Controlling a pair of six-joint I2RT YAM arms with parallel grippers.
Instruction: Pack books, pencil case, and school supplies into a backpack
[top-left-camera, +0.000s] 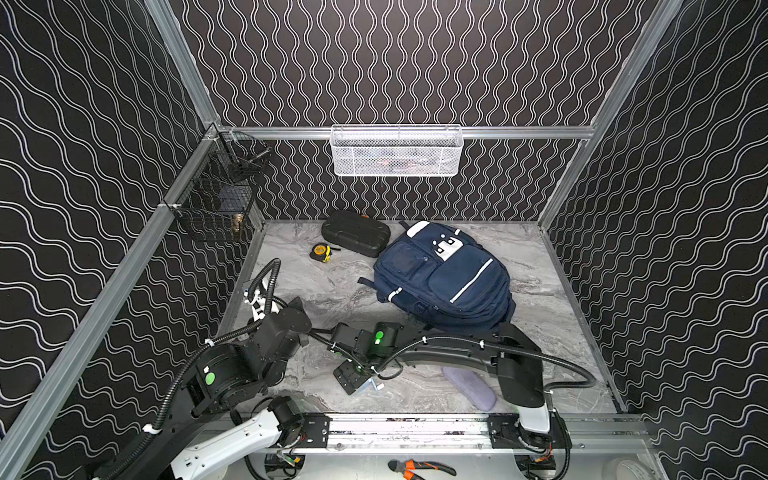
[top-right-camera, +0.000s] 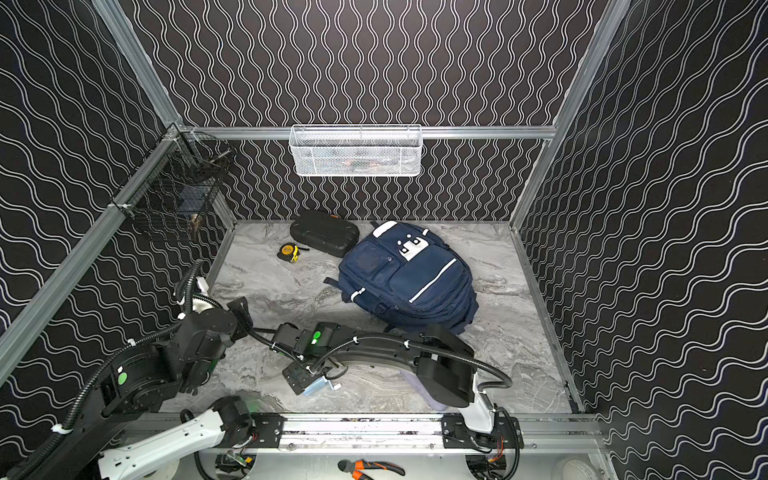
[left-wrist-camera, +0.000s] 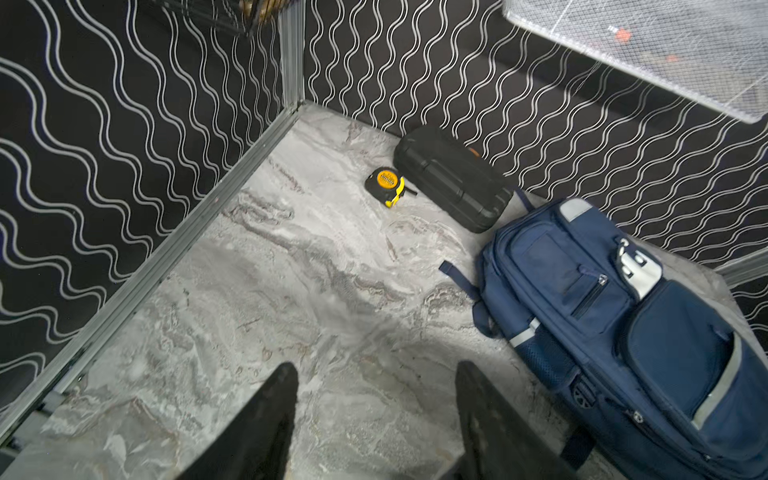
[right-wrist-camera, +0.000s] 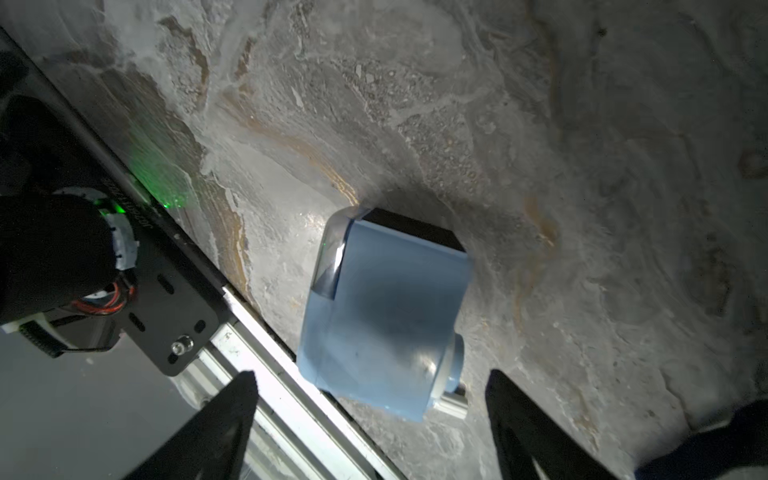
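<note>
A dark blue backpack (top-left-camera: 444, 276) lies flat on the marble-patterned table, its front pockets facing up. Directly below my right gripper sits a light blue pencil sharpener (right-wrist-camera: 388, 312) with a crank. The right fingers are open, with the sharpener apart from both fingers. A purple-grey case (top-left-camera: 470, 388), probably a pencil case, lies near the front rail, partly under the right arm. My left gripper is open over bare tabletop at the left, nothing between its fingers. No books can be made out.
Behind the backpack's left side stand a black hard case (top-left-camera: 356, 232) and a yellow-black tape measure (top-left-camera: 321, 252). A white mesh basket (top-left-camera: 397, 152) hangs on the back wall, a black wire basket (top-left-camera: 216, 196) on the left. Left-middle table is clear.
</note>
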